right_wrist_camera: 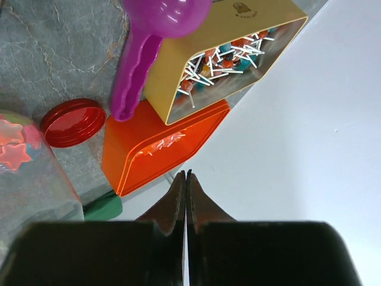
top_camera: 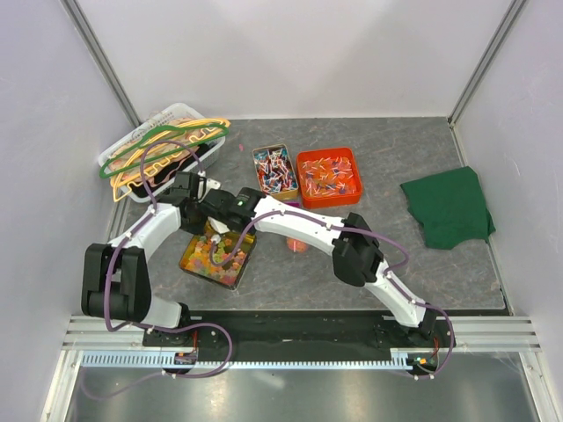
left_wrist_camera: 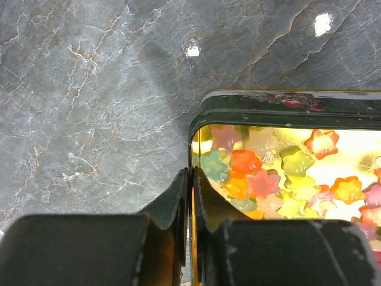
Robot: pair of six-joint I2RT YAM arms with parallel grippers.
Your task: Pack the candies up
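A gold-lined tray of star-shaped candies (top_camera: pixel 230 283) sits on the counter at the left, below both arms in the top view. My left gripper is shut on the tray's side wall near a rounded corner, one finger on each side of the rim (left_wrist_camera: pixel 297 116). Candies in several colours (left_wrist_camera: pixel 262 182) lie inside. My right gripper is shut with nothing between its fingers. In the right wrist view, a clear jar (right_wrist_camera: pixel 44 199) with some star candies, a red lid (right_wrist_camera: pixel 74 123) and a purple scoop (right_wrist_camera: pixel 134 74) are visible.
At the back stand a gold box of lollipops (top_camera: pixel 291 194) and an orange bin (top_camera: pixel 330 200) of wrapped sweets. A hanger-filled white basket (top_camera: pixel 180 111) occupies the far left. A green cloth (top_camera: pixel 449 209) lies right. Counter space between bin and cloth is clear.
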